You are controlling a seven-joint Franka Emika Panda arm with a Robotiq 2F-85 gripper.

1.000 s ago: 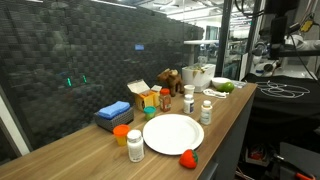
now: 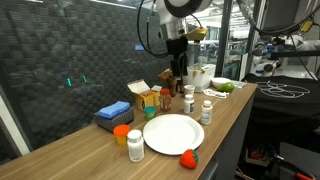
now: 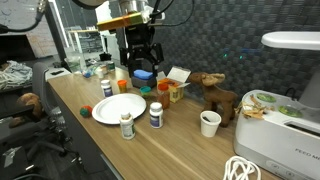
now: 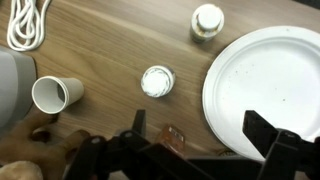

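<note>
My gripper (image 2: 182, 75) hangs high above the back part of the counter, its fingers apart and nothing between them. In the wrist view, the gripper has its two fingers well separated along the lower edge. A white-capped bottle (image 4: 157, 81) stands ahead of the left finger, and a second white-capped bottle (image 4: 207, 20) is farther up, beside the white plate (image 4: 270, 85). An amber jar (image 4: 172, 137) shows partly between the fingers, lower down. In exterior view 2, the gripper (image 3: 143, 64) is clear above the bottles and plate, touching nothing.
A white cup (image 3: 209, 122) stands near a brown plush animal (image 3: 218, 98) and a white appliance (image 3: 280, 128). A red fruit or vegetable (image 2: 189, 158) lies at the counter's front edge. An orange cup (image 2: 121, 132) and another white bottle (image 2: 136, 146) stand left of the plate.
The arm has swung in from the upper right toward the left and come lower, over the counter. Objects on the counter have not moved.
</note>
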